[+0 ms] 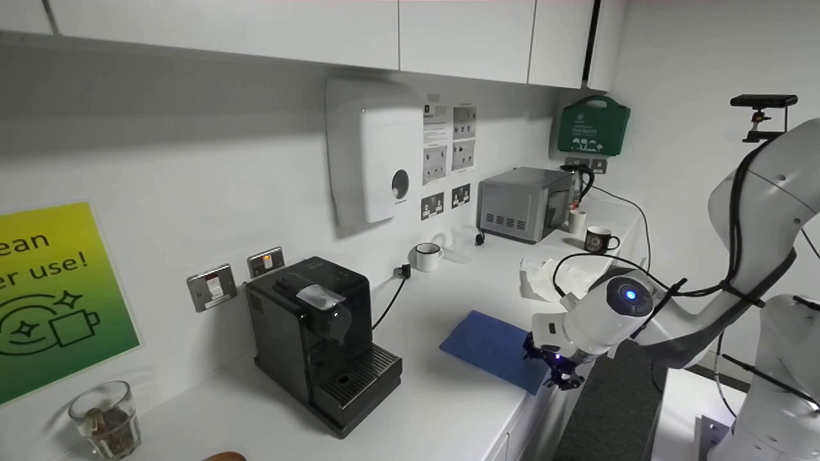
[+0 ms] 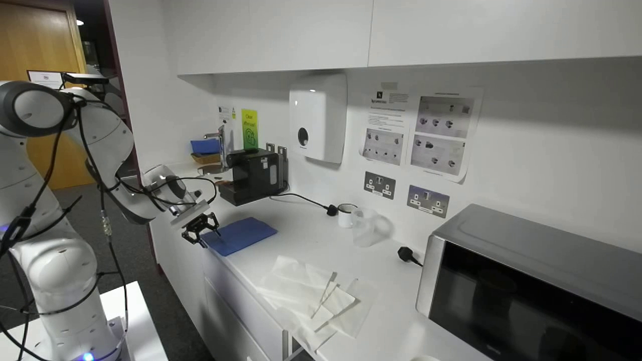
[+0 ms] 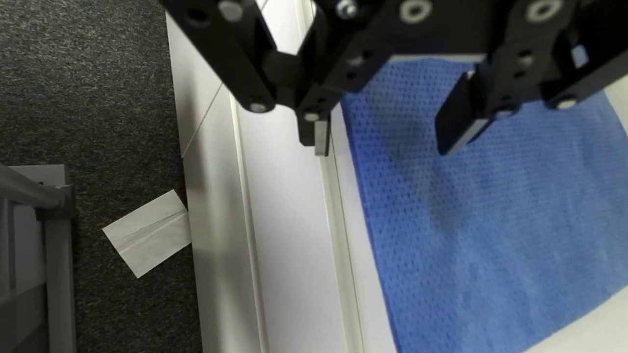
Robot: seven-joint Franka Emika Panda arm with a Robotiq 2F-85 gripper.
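A folded blue cloth (image 1: pixel 488 346) lies flat on the white counter, close to its front edge. My gripper (image 1: pixel 549 365) is at the cloth's edge on the counter's front side, pointing down. Seen from the wrist, the gripper is part open, its fingers wide apart. One fingertip (image 3: pixel 313 132) is outside the counter edge, over the drawer fronts; the other finger (image 3: pixel 462 120) is over the cloth (image 3: pixel 500 235). The cloth's near border passes through the gap, with no grip on it visible. Whether either finger touches the cloth, I cannot tell.
A black coffee machine (image 1: pixel 323 338) stands left of the cloth. White paper sheets (image 2: pixel 313 295) lie on the counter towards the microwave (image 2: pixel 529 277). A white mug (image 1: pixel 428 257) is by the wall. Clear counter surrounds the cloth's back side.
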